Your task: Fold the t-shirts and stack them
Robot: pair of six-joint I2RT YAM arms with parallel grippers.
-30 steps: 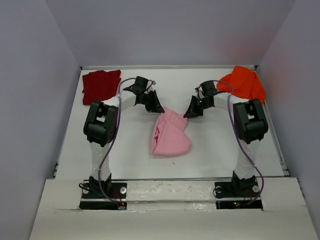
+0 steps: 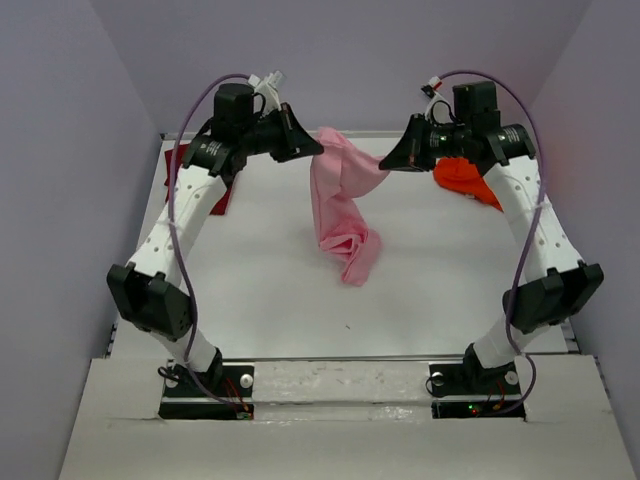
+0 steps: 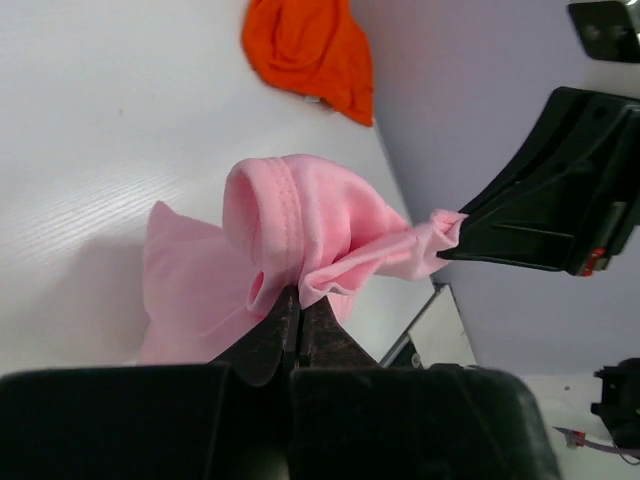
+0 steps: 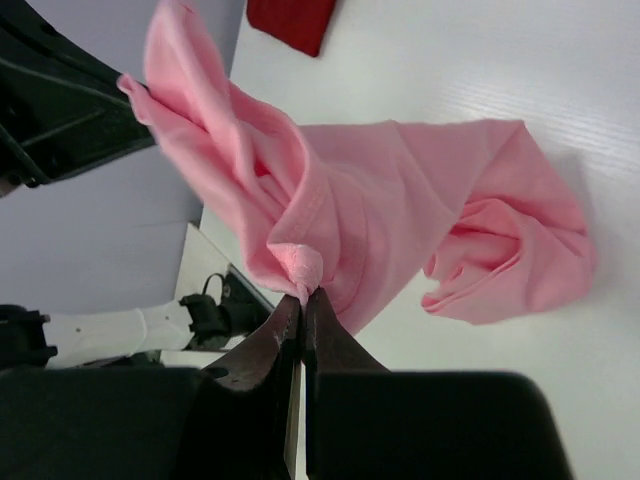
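A pink T-shirt [image 2: 340, 190] hangs stretched between my two raised grippers, its lower end bunched on the table. My left gripper [image 2: 316, 150] is shut on one upper corner, which also shows rising from the fingertips in the left wrist view [image 3: 300, 220]. My right gripper [image 2: 386, 165] is shut on the other corner, a gathered tip of cloth at its fingers in the right wrist view [image 4: 305, 270].
A dark red shirt [image 4: 290, 20] lies at the back left, partly behind the left arm. An orange shirt [image 3: 305, 55] lies at the back right. The white table [image 2: 270, 290] is clear toward the front.
Both grippers have risen from the table with the pink shirt's far corners, lifting most of it; its bunched lower end has shifted back.
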